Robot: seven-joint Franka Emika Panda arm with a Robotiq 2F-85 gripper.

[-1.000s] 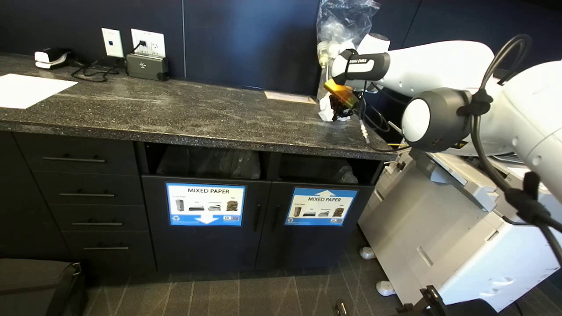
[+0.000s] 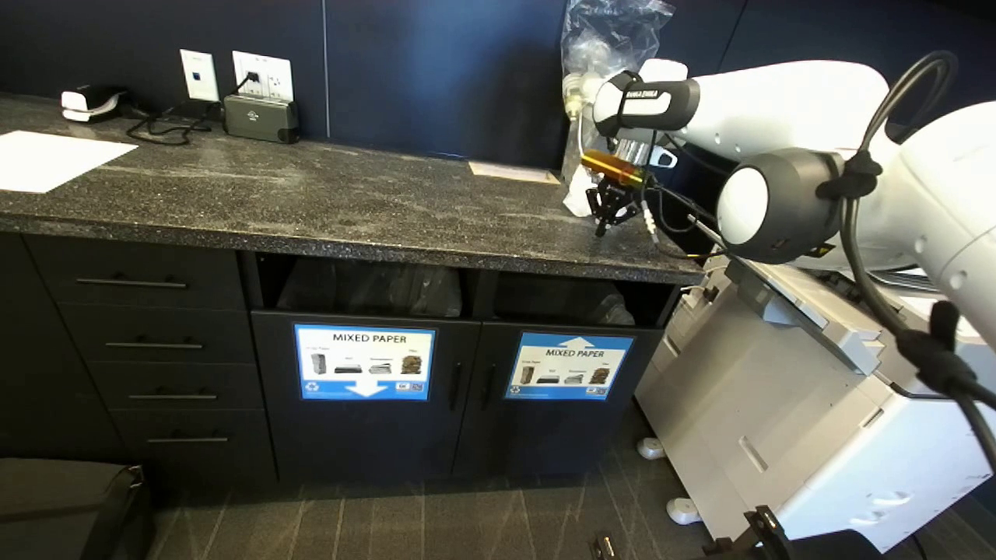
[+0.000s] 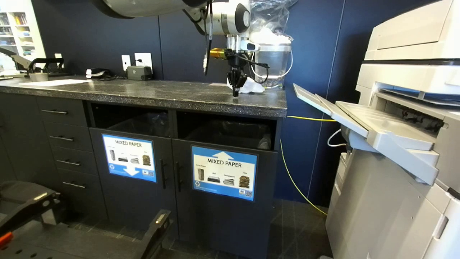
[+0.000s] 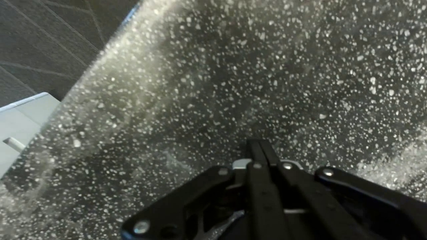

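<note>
My gripper is shut, its two black fingertips pressed together with nothing showing between them. It points down just above the right end of the speckled dark countertop (image 4: 304,76); whether the tips touch the surface I cannot tell. In exterior view 2 the gripper (image 3: 235,93) stands in front of a crumpled white paper or cloth (image 3: 252,86). That white piece (image 2: 579,194) shows partly behind the gripper (image 2: 602,229) in exterior view 1. A clear container (image 3: 274,64) topped by a transparent plastic bag (image 3: 269,15) stands behind it, against the wall.
The counter's middle is bare. A white sheet (image 2: 56,160) and a grey power box (image 2: 261,120) lie towards the left. Open slots sit above the MIXED PAPER doors (image 2: 366,362). Beyond the right edge stands a large printer (image 3: 388,142), with a yellow cable (image 3: 297,185) hanging between.
The gripper has swung from a tilted pose to pointing more nearly downward, its tips now lower in exterior view 1. The arm's wrist has shifted slightly; the white piece stays near the same place.
</note>
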